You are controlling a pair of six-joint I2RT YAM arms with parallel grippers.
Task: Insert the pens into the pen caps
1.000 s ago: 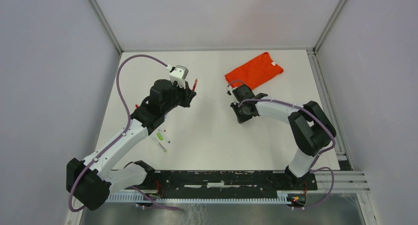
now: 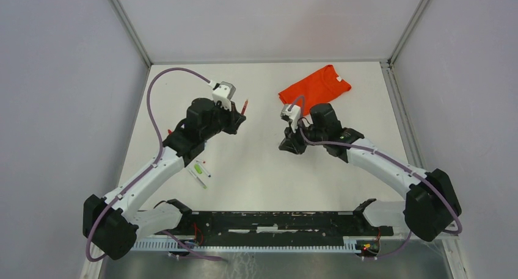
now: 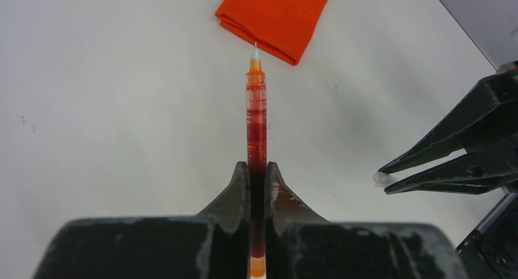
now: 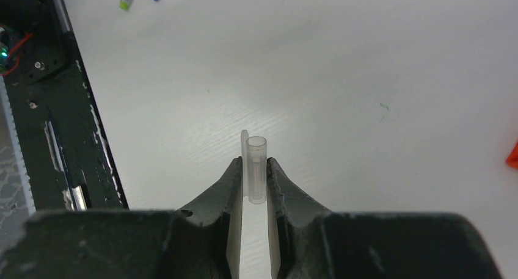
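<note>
A red pen (image 3: 256,117) with a bare pointed tip is gripped in my left gripper, which is shut on its barrel. Seen from the top, the red pen (image 2: 244,107) sticks up beside the left gripper (image 2: 237,125), above the left part of the table. My right gripper is shut on a clear pen cap (image 4: 256,169), its round end showing above the fingertips. In the left wrist view the right gripper stands to the right of the pen, apart from it, the clear cap just peeking out between its fingertips.
A folded orange cloth (image 2: 314,88) lies at the back right. On the left of the table are several loose pens and caps, among them a green cap (image 2: 198,168) and a white pen (image 2: 197,179). The middle of the table is clear.
The right arm has risen and its gripper has shifted slightly leftward, still away from the pen. My left gripper has moved a little to the right with the red pen.
</note>
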